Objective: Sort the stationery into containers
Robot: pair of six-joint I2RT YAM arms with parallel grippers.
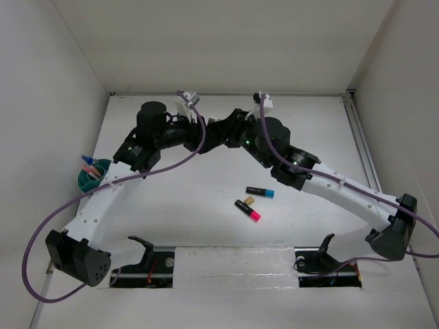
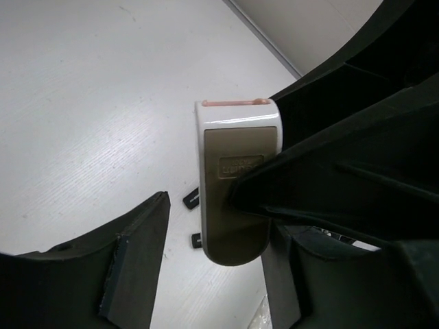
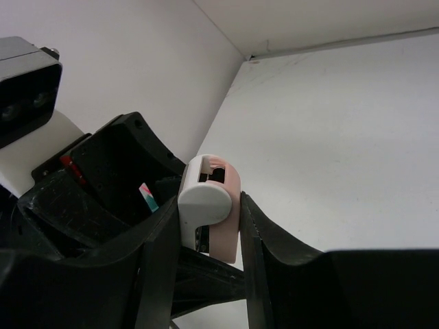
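Observation:
My two grippers meet in mid-air at the top centre. A small white, grey and pink stationery piece [image 2: 236,199] is between them. In the right wrist view my right gripper has its fingers on both sides of the piece [image 3: 204,202], touching it. In the left wrist view my left gripper has its fingers spread around the piece's lower part; whether they grip it is unclear. A green holder [image 1: 86,181] with pens stands at the left. Two markers [image 1: 260,192] [image 1: 247,210] and a small tan block [image 1: 249,201] lie on the table.
Walls enclose the table at the left, back and right. The table [image 1: 199,205] is clear around the markers. A transparent sheet [image 1: 233,267] lies along the front edge, between the arm bases.

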